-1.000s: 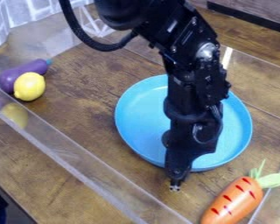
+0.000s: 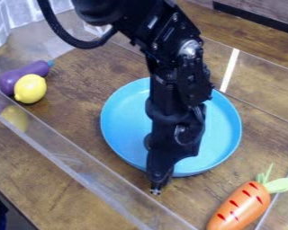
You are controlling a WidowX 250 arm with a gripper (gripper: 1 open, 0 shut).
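The black arm reaches down from the top over a blue round plate (image 2: 120, 121) on the wooden floor. Its gripper (image 2: 157, 183) points down just at or past the plate's near rim, low over the wood; whether it is open or shut, or holds the rim, is hard to tell. An orange toy carrot (image 2: 239, 207) with green leaves lies to the right of the gripper, near the bottom edge.
A yellow lemon (image 2: 30, 89) and a purple eggplant (image 2: 24, 75) lie at the left, by the clear plastic wall (image 2: 62, 157) that runs diagonally. Bare wood shows between them and the plate, and at the upper right.
The gripper and the blue plate have both shifted left, away from the carrot. The lemon, eggplant and carrot stay where they were.
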